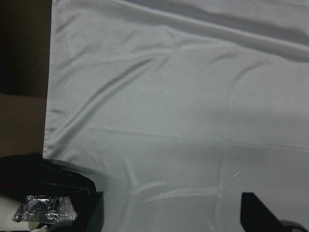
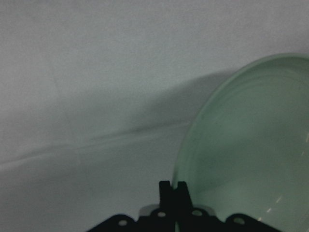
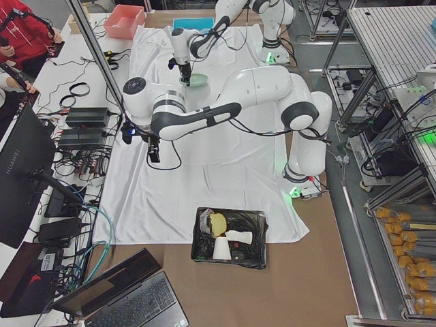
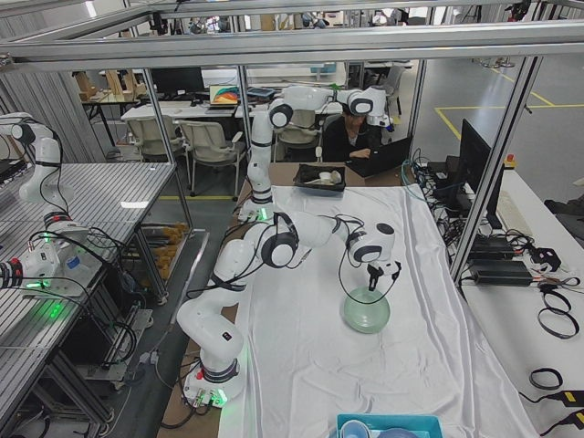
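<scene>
A pale green round dish (image 4: 367, 315) rests on the white cloth. My right gripper is at its rim, fingertips close together on the edge in the right wrist view; whether the rim is between them is unclear. My left gripper (image 3: 154, 155) hangs over the cloth; in the left wrist view its fingers stand wide apart with cloth below and part of the black bin at the lower left.
A black lined bin (image 3: 228, 255) holds sponge and white items at the cloth's near edge in the left view. A blue tray (image 4: 388, 424) with dishes lies beyond the green dish. The middle cloth (image 3: 197, 177) is clear.
</scene>
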